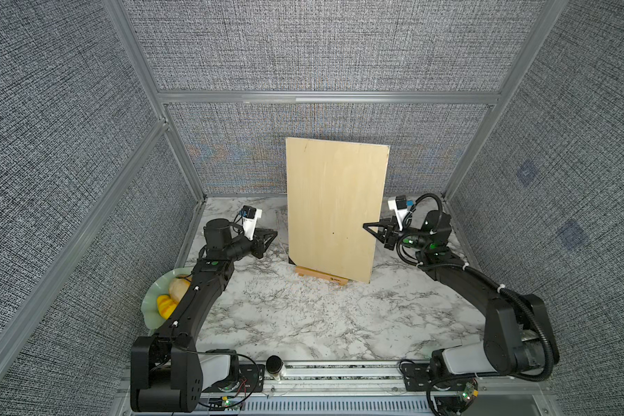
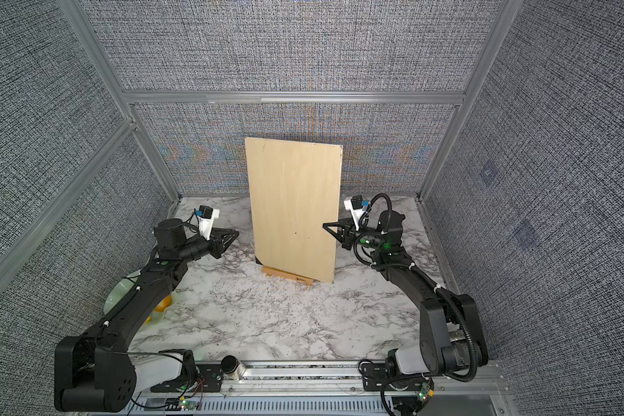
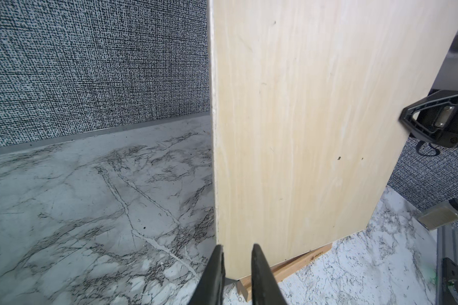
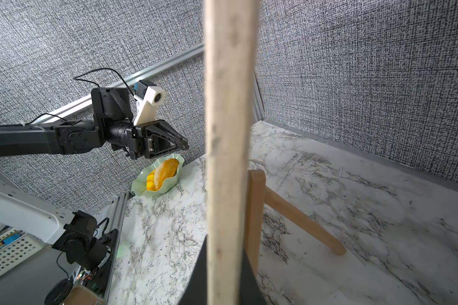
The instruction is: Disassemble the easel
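A tall pale wooden board (image 1: 332, 208) stands nearly upright mid-table, slightly tilted sideways. Below its bottom edge shows the easel's wooden ledge (image 1: 323, 276). In the right wrist view, an easel post (image 4: 254, 218) and a slanting round leg (image 4: 305, 222) show behind the board. My right gripper (image 1: 365, 226) is shut on the board's right edge, one finger (image 4: 196, 277) visible on either side of that edge. Left of the board, clear of it, hangs my left gripper; a gap shows between its fingers, with nothing held. Most of the easel is hidden behind the board.
A pale green bowl (image 1: 151, 303) with yellow items sits at the left edge beside my left arm. A dark-lidded jar (image 1: 275, 366) stands at the front rail. The marble table (image 1: 305, 326) is bare in front of the board.
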